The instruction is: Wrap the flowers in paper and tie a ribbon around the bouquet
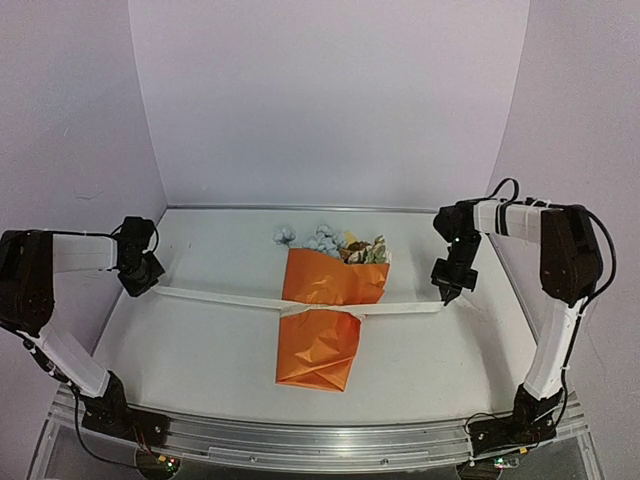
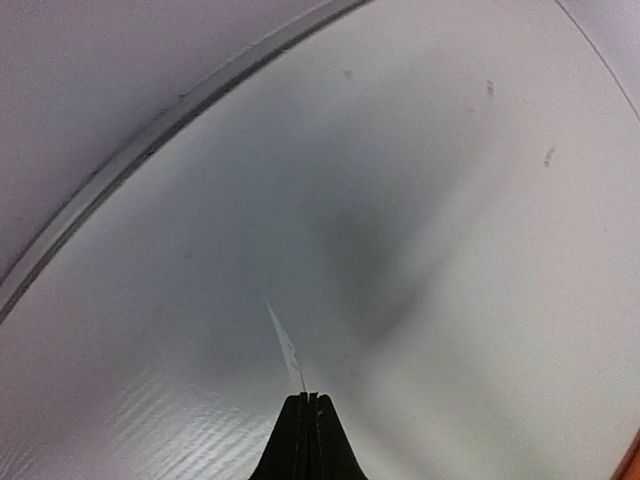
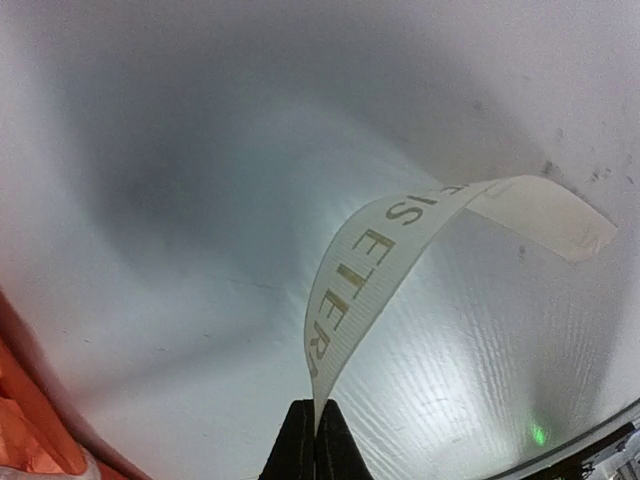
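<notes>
An orange-wrapped bouquet lies mid-table with its blue and cream fake flowers toward the back. Across its middle a white ribbon runs nearly straight from one gripper to the other, drawn close to the wrap and pinching it slightly. At the left end my left gripper is shut on the ribbon, a short pointed tip showing beyond the fingers. My right gripper, out to the right of the bouquet, is shut on the ribbon too; a longer lettered tail curls past its fingertips. How the strands cross on the wrap is unclear.
White walls enclose the table at the back and both sides. A metal rail runs along the front edge. The table surface is bare on both sides of the bouquet.
</notes>
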